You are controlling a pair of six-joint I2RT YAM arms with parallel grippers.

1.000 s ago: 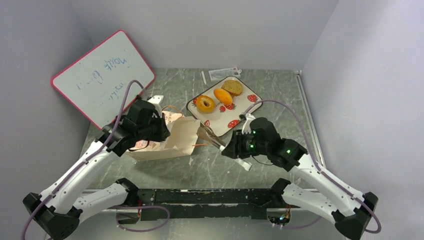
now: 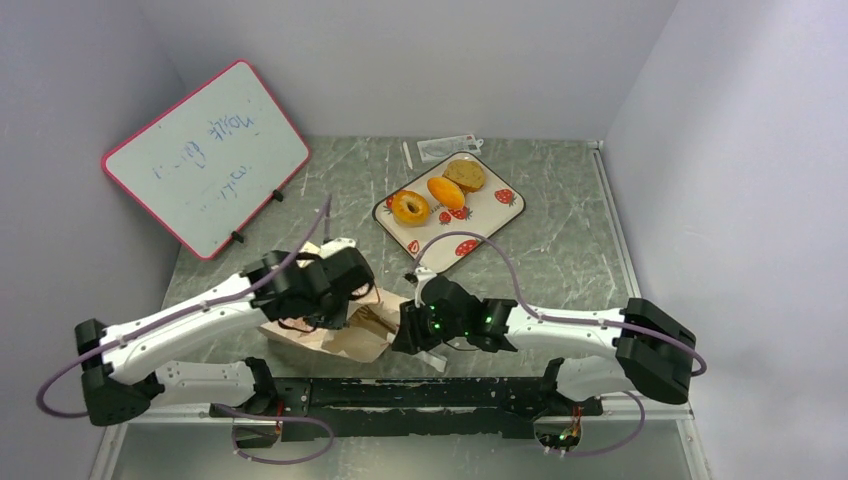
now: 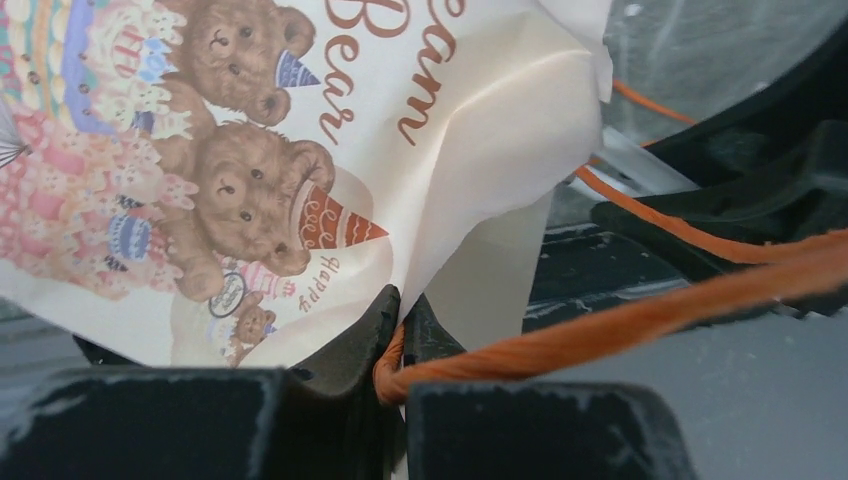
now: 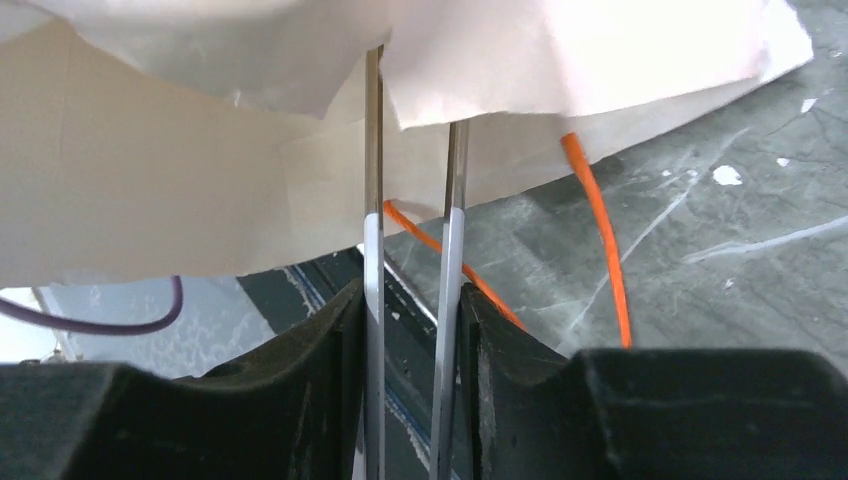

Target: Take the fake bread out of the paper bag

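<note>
The pale paper bag lies tipped on the table under my left arm, its mouth facing right. My left gripper is shut on the printed bag at its rim, with the orange cord handle running across its fingers. A pair of tongs stands between the fingers of my right gripper, its two legs apart. The tongs' far ends pass into the bag's mouth and are hidden by paper in the right wrist view. No bread shows inside the bag.
A strawberry-patterned tray at the back holds a bagel, an orange oval loaf and a bread slice. A whiteboard leans at the back left. The right side of the table is clear.
My right gripper has carried the tongs leftward, from beside the bag into its mouth. The left arm has swung toward the front, pulling the bag with it and tilting it.
</note>
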